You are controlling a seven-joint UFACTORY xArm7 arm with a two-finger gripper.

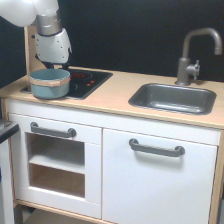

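A blue-grey pot [49,87] sits at the left end of the counter, partly over the black stove top [88,82]. Directly above and behind its rim is my white gripper [53,67], pointing down. Its fingertips are small and dark, close to the pot's back rim. Whether they touch the rim or are closed on it cannot be made out.
To the right, a steel sink [173,97] is set into the wooden counter [118,92] under a grey faucet [188,60]. Below are a white oven door [52,134] with a grey handle and a white cabinet door [155,180]. Counter between stove and sink is clear.
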